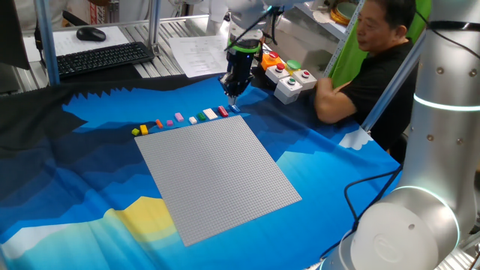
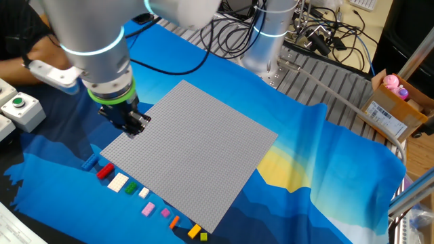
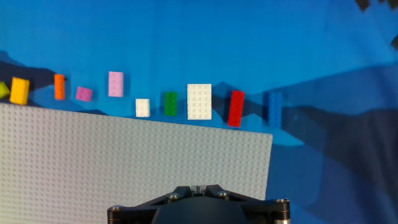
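Loose toy bricks lie in a row on the blue cloth along one edge of the grey baseplate (image 1: 217,176), whose studded top is bare. At one end is a blue brick (image 3: 275,110), then a red brick (image 3: 236,108), a large white brick (image 3: 199,101) and a green brick (image 3: 170,104). Farther along come a small white brick (image 3: 142,107), two pink ones, an orange brick (image 3: 59,86), a yellow brick (image 3: 19,91) and a lime brick (image 1: 136,132). My gripper hangs above this scene, fingertips together and nothing visible between them.
White button boxes (image 1: 288,90) stand beyond the blue end of the row, close to a seated man (image 1: 367,67). A keyboard (image 1: 105,58) and papers lie behind the cloth. Open cloth surrounds the plate's other sides.
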